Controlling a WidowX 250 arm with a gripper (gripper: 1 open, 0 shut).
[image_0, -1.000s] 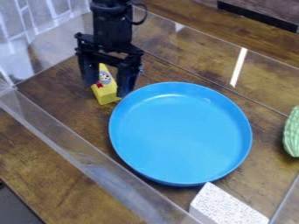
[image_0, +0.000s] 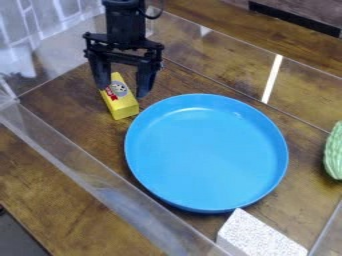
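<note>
A yellow box (image_0: 123, 106) with a dark and light picture on it lies on the wooden surface at the upper left, left of a large blue plate (image_0: 203, 152). My black gripper (image_0: 124, 66) hangs just over the box's far end, open, its two fingers on either side above it. Whether the fingers touch the box cannot be told.
A green ribbed object (image_0: 333, 152) sits at the right edge, and a white speckled block (image_0: 261, 235) at the bottom right. Clear walls run along the left side. The wood beyond the plate is mostly bare.
My gripper has moved up in the view, away from the plate, and more of the yellow box shows beneath it than before.
</note>
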